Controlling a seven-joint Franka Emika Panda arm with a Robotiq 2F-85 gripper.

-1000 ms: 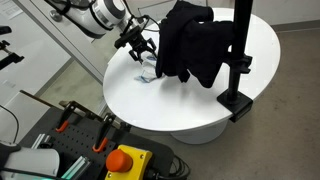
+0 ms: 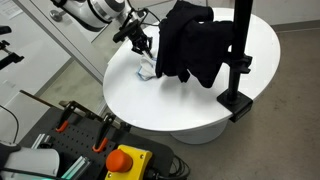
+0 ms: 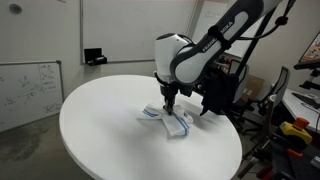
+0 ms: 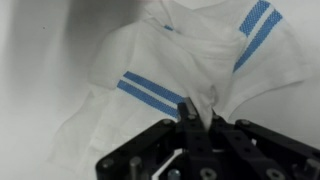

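A white cloth with blue stripes [image 4: 150, 92] spreads across the wrist view, its middle pinched up into a fold between the fingertips. My gripper is shut on that fold. In exterior view 2 the cloth [image 3: 178, 124] hangs and lies crumpled at the white round table [image 3: 105, 140], with the gripper [image 3: 169, 106] right above it. From exterior view 1, part of the cloth [image 2: 146, 72] shows below the gripper [image 2: 146, 50], beside a large dark shape. The cloth's lower parts still touch the table.
A black draped form [image 2: 195, 45] and a black post [image 2: 238, 70] block part of exterior view 1. The near part of the table [image 2: 140, 105] is bare. An emergency stop box [image 2: 122, 160] stands at the front, off the table.
Over the last second the gripper has shifted slightly, and the cloth beneath it has changed shape a little. The rest looks the same.
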